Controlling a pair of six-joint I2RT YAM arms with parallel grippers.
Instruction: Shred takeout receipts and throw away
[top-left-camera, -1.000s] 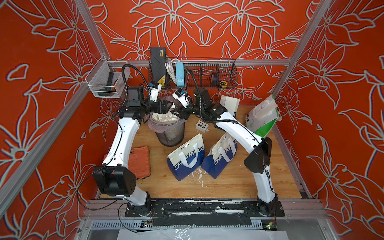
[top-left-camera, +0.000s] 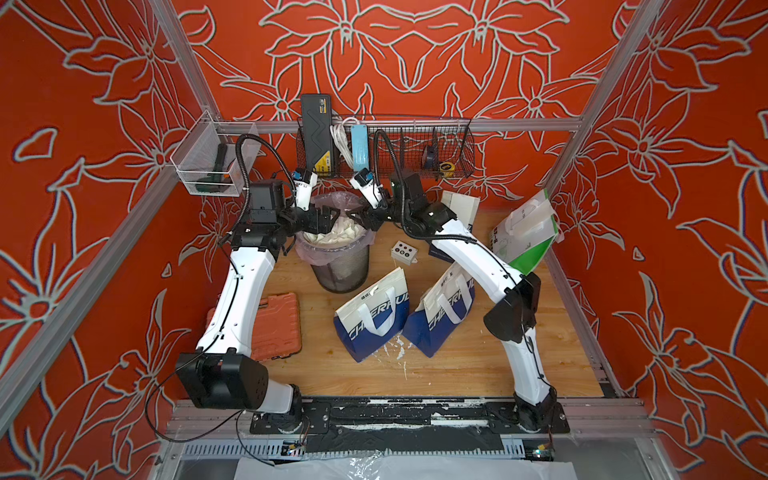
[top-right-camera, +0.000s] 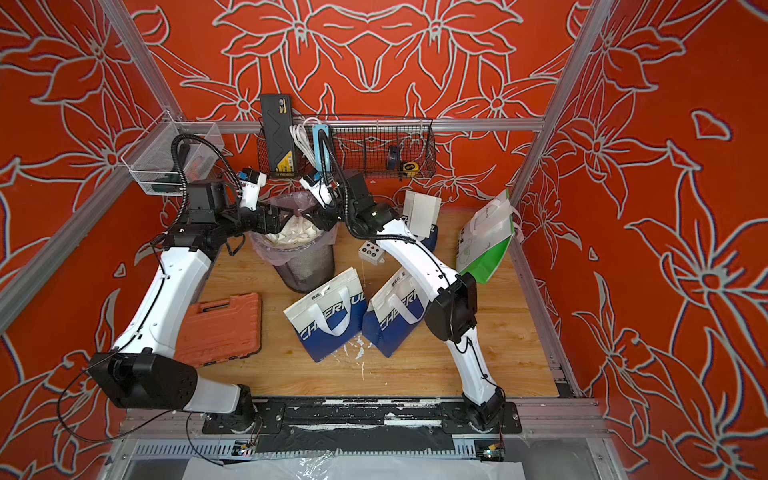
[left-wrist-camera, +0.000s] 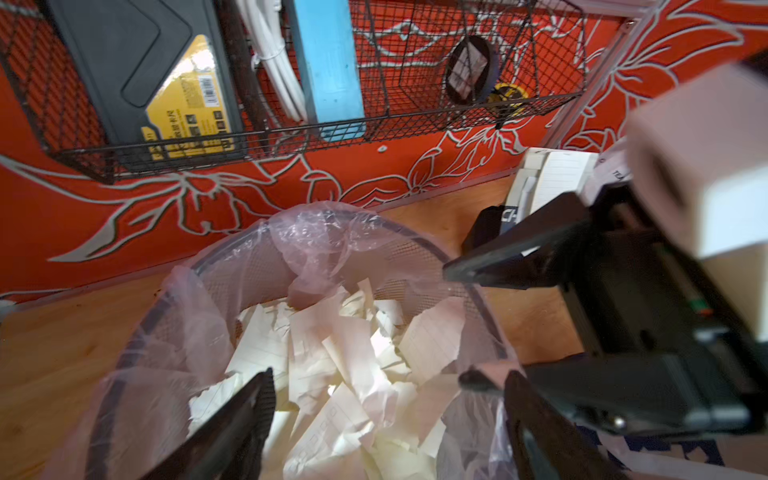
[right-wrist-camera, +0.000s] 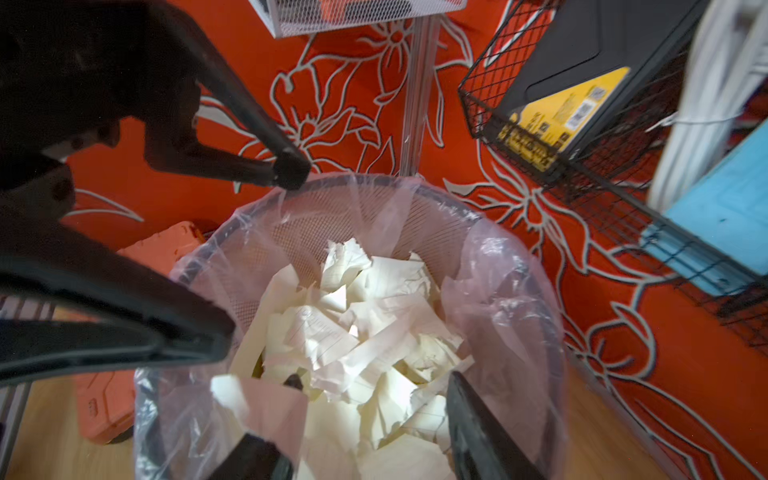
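Both grippers are over the bin (top-left-camera: 340, 268), whose mesh wall is lined with a pinkish plastic bag. Torn cream-white receipt pieces (right-wrist-camera: 384, 328) are heaped inside it. My left gripper stands open above the heap, nothing between its fingers. Facing it from the right, my right gripper has its fingers apart. A paper scrap (right-wrist-camera: 260, 416) is at one finger of the right gripper, overlapping it in the right wrist view; whether it sticks there or is falling cannot be told. The two grippers' tips are close together.
Two blue-and-white bags (top-left-camera: 374, 316) stand in front of the bin, with small paper bits (top-left-camera: 400, 348) near them. An orange case (top-left-camera: 276, 325) lies at left. Behind, a wire basket (top-left-camera: 412, 152) hangs on the wall. A green-and-white bag (top-left-camera: 524, 236) stands at right.
Compared with about a second ago, the left arm has shifted slightly left and the right gripper slightly right and up.
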